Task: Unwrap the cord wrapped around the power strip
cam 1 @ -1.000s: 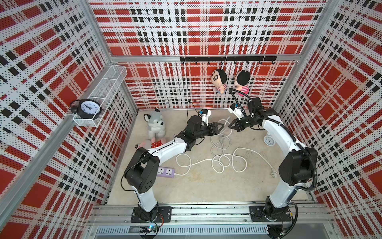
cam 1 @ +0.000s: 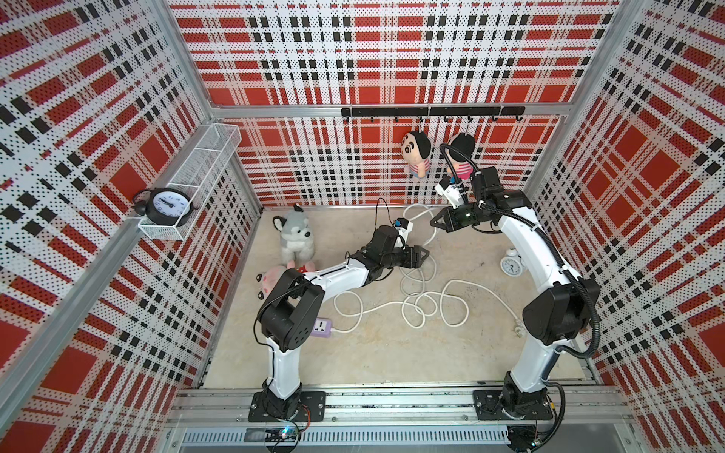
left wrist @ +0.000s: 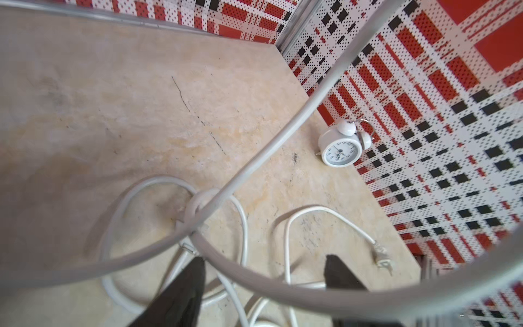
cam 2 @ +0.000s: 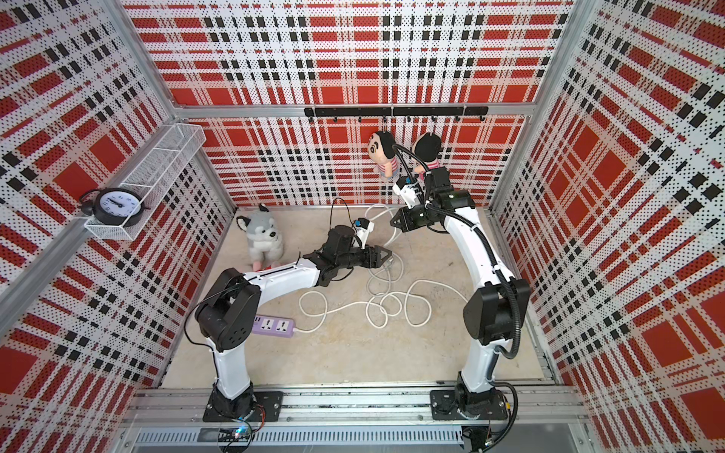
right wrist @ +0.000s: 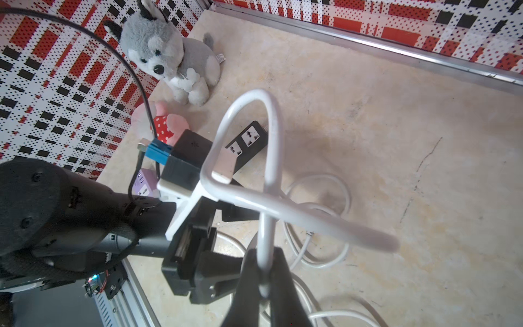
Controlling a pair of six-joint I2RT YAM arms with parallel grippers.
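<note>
A purple power strip (cam 2: 273,324) lies at the front left, its white cord (cam 2: 355,304) running right in loose curves to a plug (left wrist: 383,259). A black power strip (right wrist: 250,139) shows partly in the right wrist view, behind my left arm. Near the back my right gripper (cam 1: 440,220) is shut on a white cord (right wrist: 265,229), which rises from its fingers in a raised loop. To its left my left gripper (cam 1: 421,257) stands part open, low over coiled cord. In the left wrist view, raised cord (left wrist: 272,144) crosses before its fingers (left wrist: 185,291); nothing is seen gripped.
A grey plush husky (cam 1: 295,234) and a pink plush (right wrist: 163,124) sit at the left. A white alarm clock (cam 1: 512,263) stands at the right. Bare table lies along the front and at the right of the middle.
My right gripper has risen slightly toward the back, lifting the cord loop. My left gripper came down and a little right.
</note>
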